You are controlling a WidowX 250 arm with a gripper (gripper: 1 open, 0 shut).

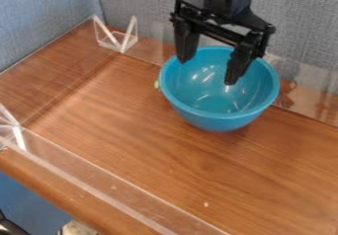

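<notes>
My black gripper point(209, 66) hangs over a blue plastic bowl point(218, 109) at the upper right of the table, its two fingers spread wide apart and reaching down to about the bowl's rim. I see nothing held between them. A small yellow-green object point(157, 84) shows at the bowl's left edge, mostly hidden.
The wooden table point(138, 165) is bare to the left and in front. A clear plastic corner piece stands at the back left. Clear plastic edging runs along the front and back, with grey padded walls behind.
</notes>
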